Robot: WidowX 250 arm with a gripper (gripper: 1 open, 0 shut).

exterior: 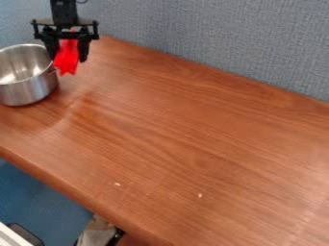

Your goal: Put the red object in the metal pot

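Near the table's far left corner, my gripper [67, 48] is shut on a red object [65, 60]. The red object hangs below the dark fingers, its lower end overlapping the right rim of the metal pot in the picture. The silvery pot [18, 93] stands upright at the left edge, and its inside looks empty where it shows. Its right handle is mostly hidden behind the red object. Whether the object touches the rim I cannot tell.
The brown wooden table [193, 135] is bare across its middle and right, apart from tiny pale specks. A grey-blue textured wall [232, 38] rises along the far edge. Beyond the front left edge lies a blue surface [38, 202].
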